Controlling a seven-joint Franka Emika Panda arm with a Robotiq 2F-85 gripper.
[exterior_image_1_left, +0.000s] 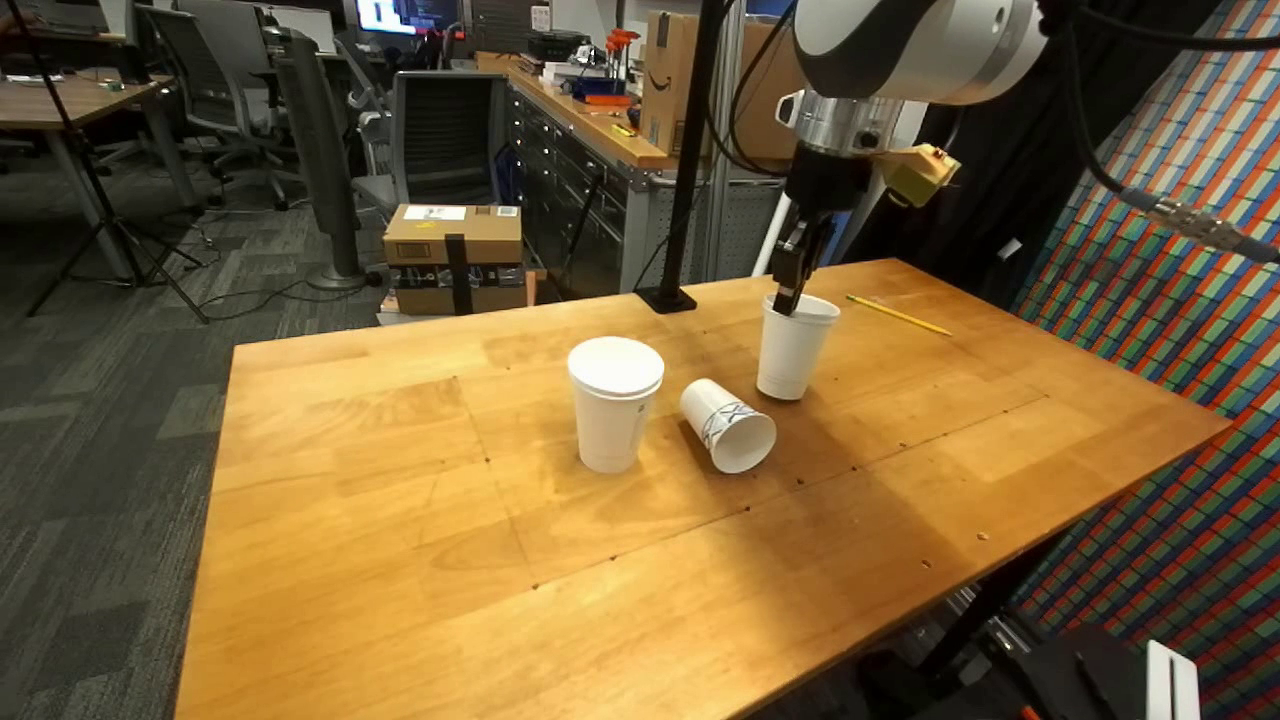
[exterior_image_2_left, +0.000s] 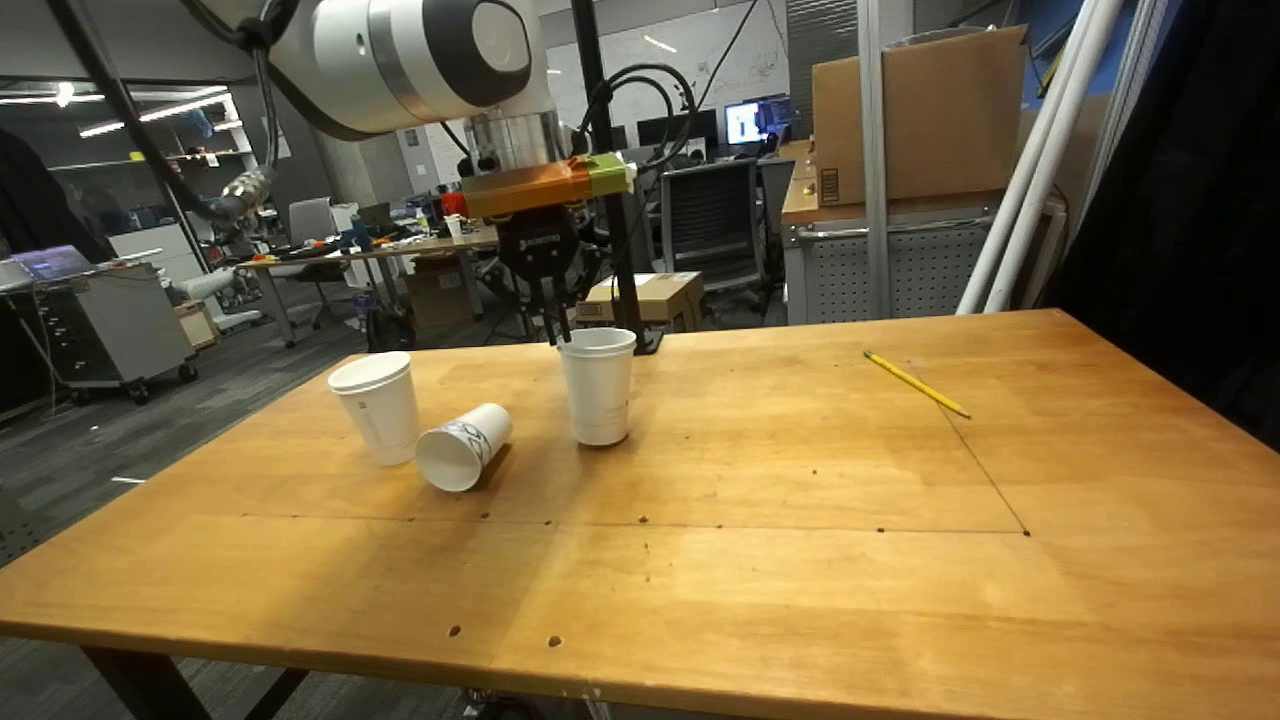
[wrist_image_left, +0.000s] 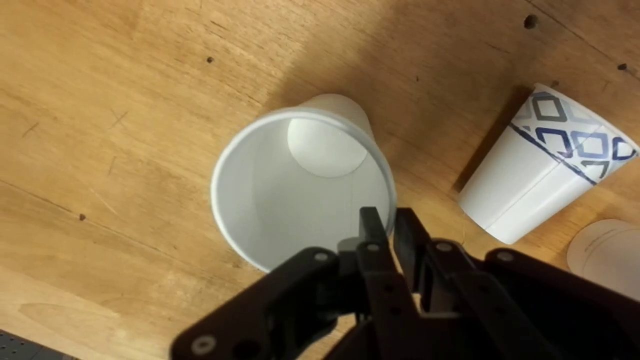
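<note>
A white paper cup stands on the wooden table, its open mouth facing up. In the wrist view my gripper is shut on this cup's rim, one finger inside the wall and the other outside. Only the fingertips overlap the rim. The cup appears nearly upright in the second exterior view; whether its base bears fully on the table is hard to tell. On its side nearby lies a patterned paper cup. Farther left is an upright white cup with a white top.
A yellow pencil lies on the table, apart from the cups. A black post stands at the table's back edge. The table's front and left areas are clear.
</note>
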